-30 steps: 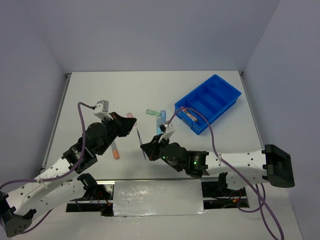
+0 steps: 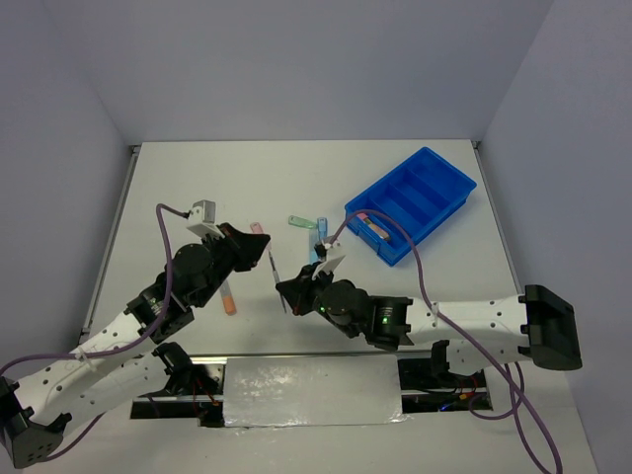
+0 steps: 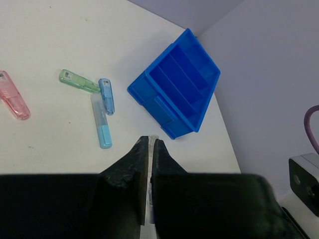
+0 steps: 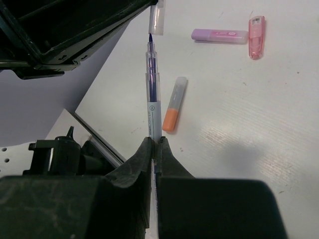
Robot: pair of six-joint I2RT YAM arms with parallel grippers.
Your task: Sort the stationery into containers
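Observation:
My right gripper [image 2: 279,289] is shut around the white barrel of a slim pen [image 4: 154,117], its dark purple tip bare and pointing at the other hand. Shut on a clear cap [image 4: 157,20] is my left gripper [image 2: 267,241]; the cap's mouth lies close to the pen tip, and I cannot tell whether they touch. Loose on the table are an orange marker [image 4: 171,118], a purple marker [image 4: 219,36], a pink correction-tape-like piece [image 4: 256,37], a green one [image 3: 79,80], a small blue one [image 3: 106,96] and a light-blue marker [image 3: 102,122].
At the back right stands a blue compartment box [image 2: 427,190]; pink and orange items [image 2: 373,225] lie in its near-left section. The table's back left [image 2: 197,173] is bare. Both arms reach in from the front, their hands close together.
Over the last second the pen in my right gripper has shifted slightly up and left, nearer the left gripper. Nothing on the table or in the box has visibly moved.

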